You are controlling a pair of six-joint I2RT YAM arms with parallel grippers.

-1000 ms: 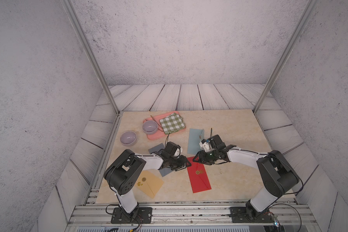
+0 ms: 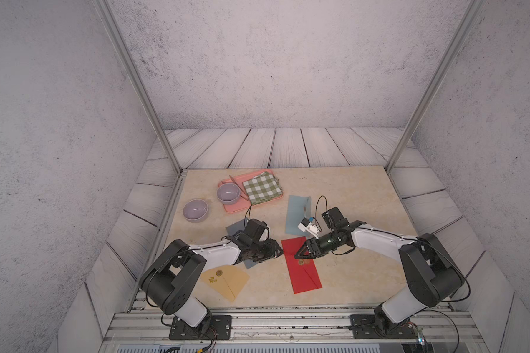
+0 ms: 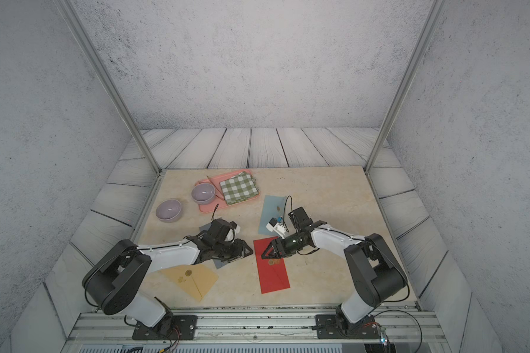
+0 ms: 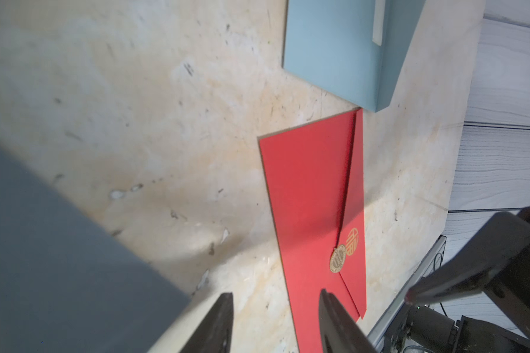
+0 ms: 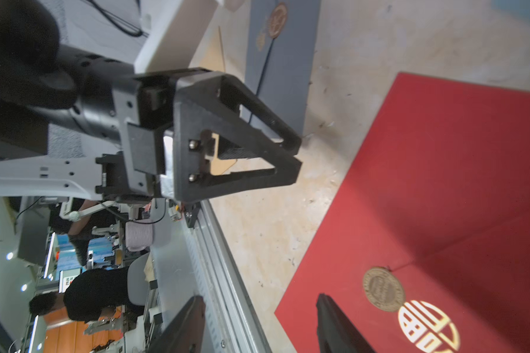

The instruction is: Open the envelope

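The red envelope lies flat at the table's front middle. Down its right side runs a long flap, folded over, with a gold disc at the flap's edge and a printed gold emblem beside it. Over the envelope, near the disc, my right gripper hovers with fingers apart and nothing between them. My left gripper is just left of the envelope's left edge; its fingers also stand apart and empty. The right arm hides part of the envelope's upper right edge in the top left view.
A light blue envelope lies behind the red one. A grey envelope is under the left arm, and a yellow one in front of it. Two bowls and a pink tray sit back left. Table's right side is clear.
My right gripper has come forward over the red envelope toward its disc and turned. The left gripper has drawn back slightly to the left. The red envelope's far end has shifted slightly left.
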